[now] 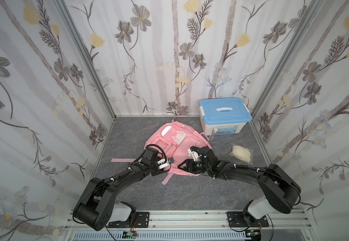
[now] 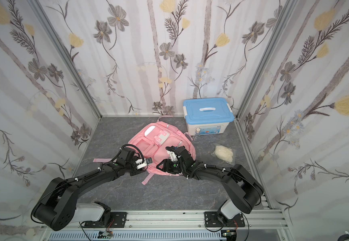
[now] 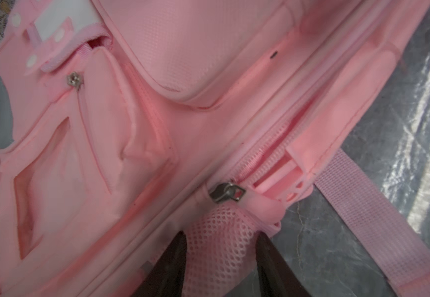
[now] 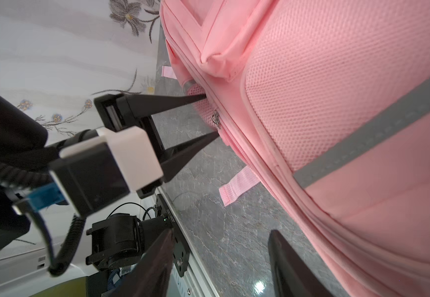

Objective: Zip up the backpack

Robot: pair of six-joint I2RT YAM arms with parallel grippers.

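The pink backpack lies on the grey floor in both top views. Seen from the left wrist, its side zipper is parted above a metal zipper pull, showing two rows of teeth with a gap between them. My left gripper is open over the mesh side pocket, at the pull, with nothing gripped. The right wrist view shows that gripper's fingers on either side of the pull. My right gripper is also open and empty, over bare floor beside the backpack's front edge.
A blue-lidded box stands at the back right. In front of it lies a clear bag with pale contents. Pink straps stick out from the backpack onto the floor. Both grippers are close together; the front floor is clear.
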